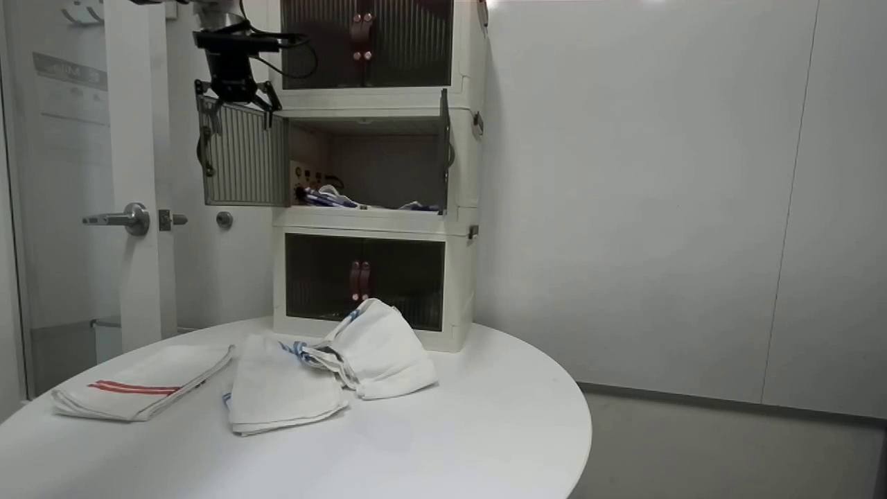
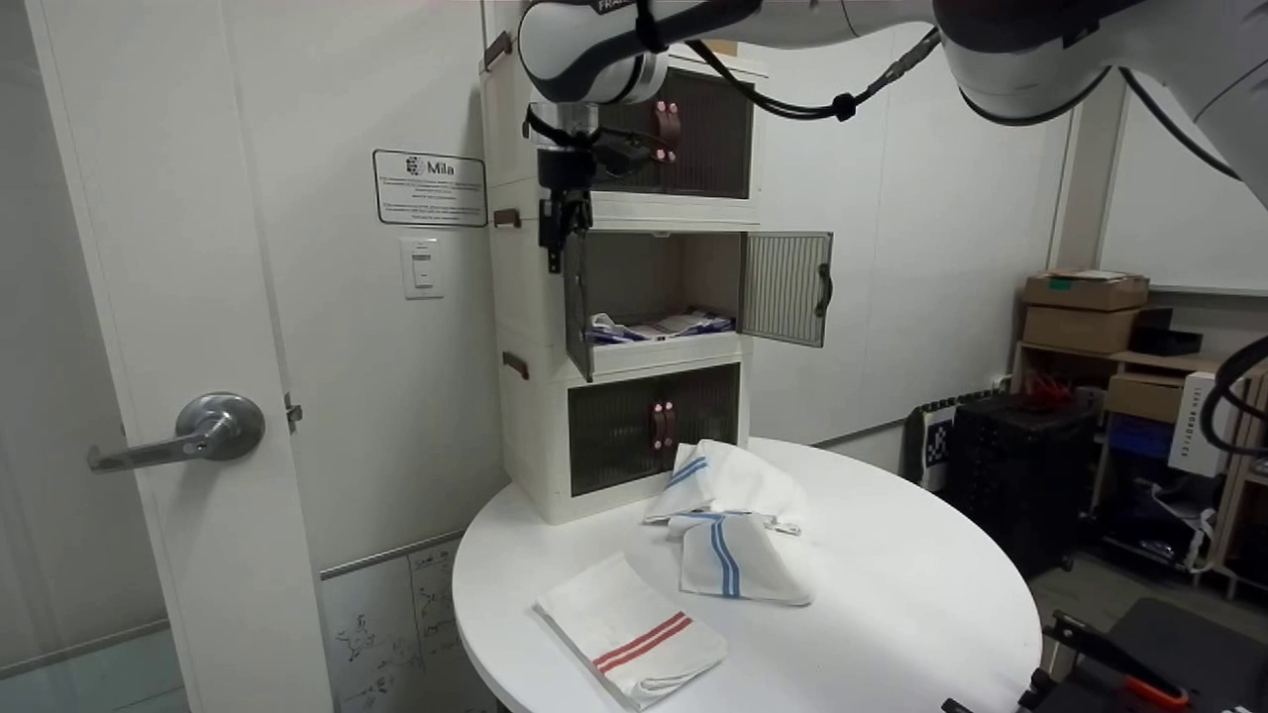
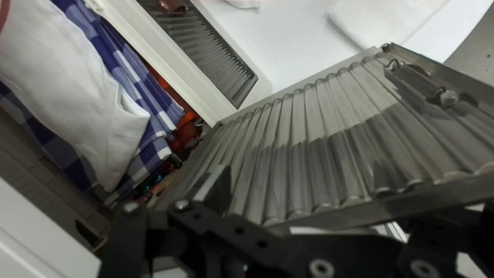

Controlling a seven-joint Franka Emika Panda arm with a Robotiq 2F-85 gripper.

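Observation:
My gripper [image 1: 242, 120] is open, its fingers [image 1: 270, 116] spread apart in exterior view 1. It hangs at the top of the swung-out left door [image 1: 245, 162] of the middle cabinet. In exterior view 2 the gripper [image 2: 554, 252] hangs beside that door, which appears nearly edge-on there. The ribbed door panel [image 3: 319, 143] fills much of the wrist view, with its handle [image 3: 421, 83] at the far end. Dark gripper parts cover the bottom of that view, and whether a finger touches the door cannot be told. Inside the cabinet, a white cloth [image 3: 60, 88] lies over a blue checked cloth [image 3: 141, 90].
The right door [image 2: 787, 289] also stands open. A round white table [image 1: 466, 432] holds a red-striped towel [image 1: 137, 382], a flat white towel [image 1: 278, 391] and a crumpled towel [image 1: 387, 353]. The table's right side is clear. A room door [image 2: 178, 356] stands at the left.

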